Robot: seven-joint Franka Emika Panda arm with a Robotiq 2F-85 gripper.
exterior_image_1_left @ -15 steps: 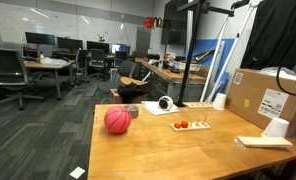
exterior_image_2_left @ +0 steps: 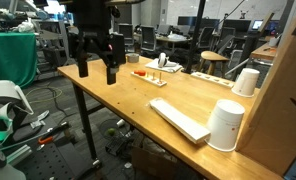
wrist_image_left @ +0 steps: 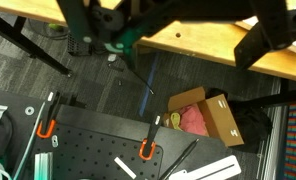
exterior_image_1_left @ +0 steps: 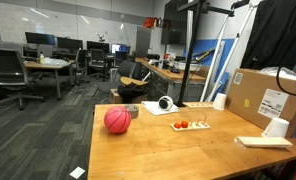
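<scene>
My gripper (exterior_image_2_left: 98, 72) hangs at the upper left of exterior view 2, above the near edge of the wooden table (exterior_image_2_left: 138, 92). Its dark fingers stand apart in the wrist view, with nothing between them, so it is open. A pink-red ball (exterior_image_1_left: 117, 119) rests on the table's left side in exterior view 1. Farther right lies a small white board (exterior_image_1_left: 191, 126) with red round pieces and thin pegs on it. A long white block (exterior_image_2_left: 180, 120) lies by the table edge, beside an upside-down white cup (exterior_image_2_left: 225, 126).
White headphones (exterior_image_1_left: 166, 103) lie at the back of the table. A large cardboard box (exterior_image_1_left: 258, 98) stands on the right. Below the edge, the wrist view shows an open cardboard box (wrist_image_left: 205, 116) and a black perforated board (wrist_image_left: 98, 150) with tools. The table's middle is clear.
</scene>
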